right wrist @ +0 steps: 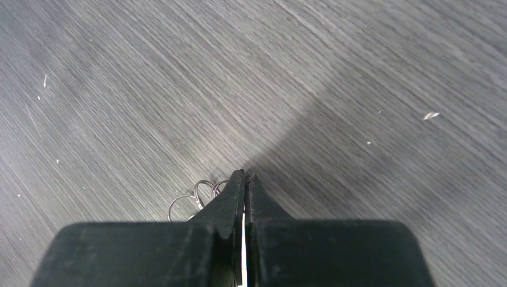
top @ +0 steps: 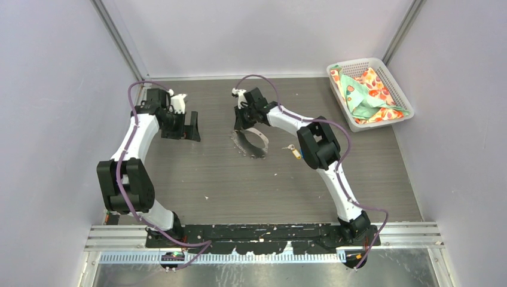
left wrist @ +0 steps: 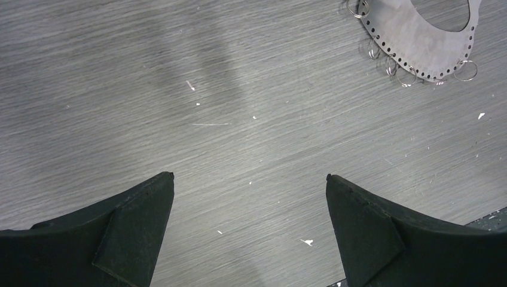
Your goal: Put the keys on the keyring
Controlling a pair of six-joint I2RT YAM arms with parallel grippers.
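Note:
A curved metal key holder [top: 250, 145] with small rings along its edge lies mid-table; the left wrist view shows its holed plate [left wrist: 412, 45] at the upper right. At its upper end is my right gripper [top: 238, 127], fingers together. In the right wrist view the right gripper is shut, and thin rings [right wrist: 203, 188] show just beside its tips; whether one is pinched cannot be told. A key with a yellow tag [top: 296, 153] lies right of the holder. My left gripper [top: 192, 133] stands open, away to the left, with bare table between its fingers.
A white basket [top: 391, 70] holding patterned cloth [top: 370, 92] stands at the back right. The right forearm passes above the table beside the tagged key. The front middle of the table is clear apart from small specks.

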